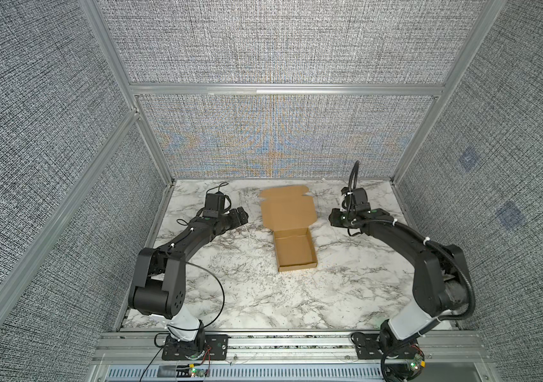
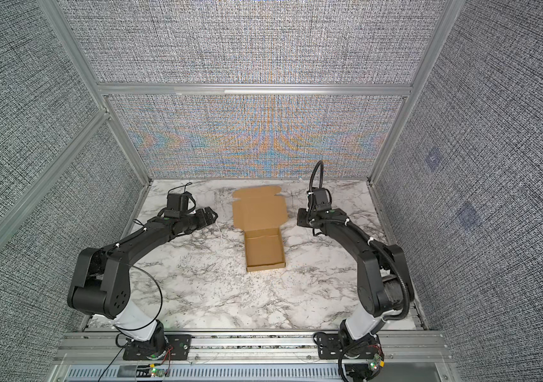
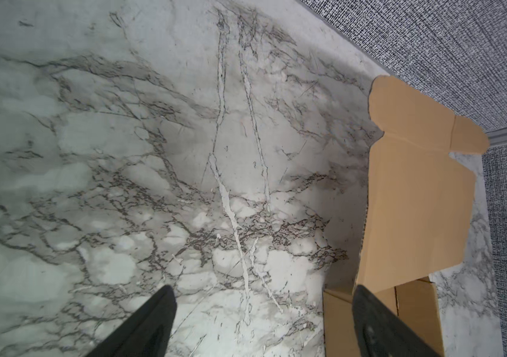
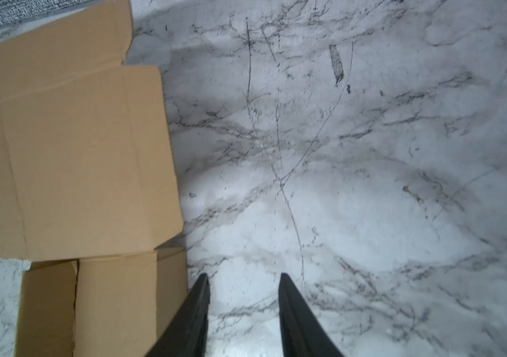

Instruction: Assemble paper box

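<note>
A brown cardboard box [image 1: 295,249] lies on the marble table's middle, its walls upright and its lid [image 1: 287,210] laid back flat toward the rear, with flaps spread. My left gripper [image 1: 240,216] is just left of the lid, apart from it; in the left wrist view its fingers are wide open over bare table. My right gripper [image 1: 336,217] is right of the lid and apart from it; in the right wrist view its two fingers stand open, narrower, with nothing between them beside the box's right wall [image 4: 170,297].
The marble table [image 2: 201,267] is clear around the box. Textured walls with aluminium rails enclose the back and sides; both arms are mounted along the front rail [image 2: 252,337].
</note>
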